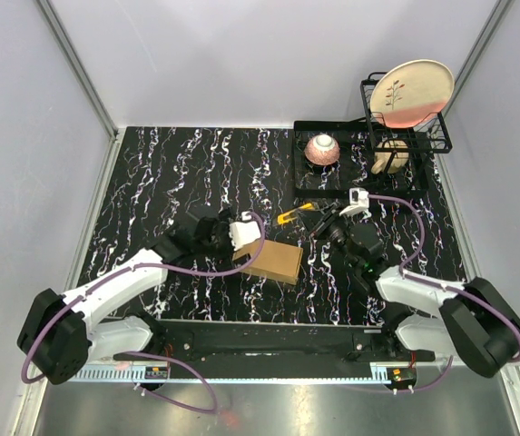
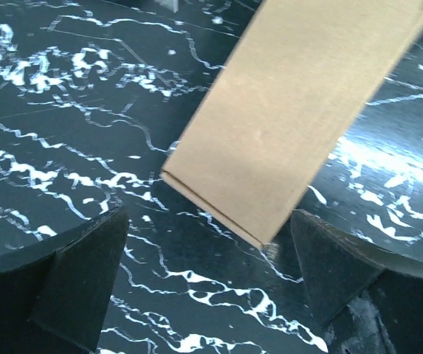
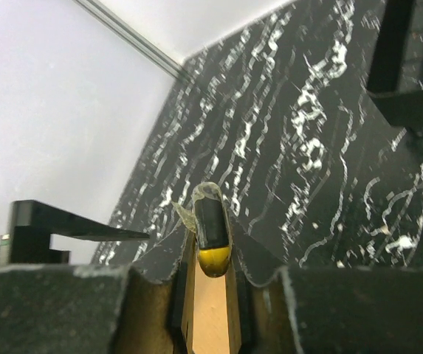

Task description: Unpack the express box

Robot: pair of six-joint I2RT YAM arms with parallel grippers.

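Note:
On the dark marbled table, a closed brown cardboard box point(image 1: 276, 262) lies near the front middle; it also fills the upper part of the left wrist view as a flat cardboard box point(image 2: 270, 110). My left gripper is open, nothing between its fingers, with the box's near end just beyond them. From above, the left fingertips are mostly hidden by the arm at the box's left end. My right gripper is shut on a slim yellow-and-black cutter point(image 3: 212, 225), which points left above the table, beyond the box.
At the back right stands a black dish rack point(image 1: 409, 136) with a plate point(image 1: 411, 91); a pink bowl point(image 1: 322, 150) sits in the black tray point(image 1: 318, 193) beside it. The table's back left is clear.

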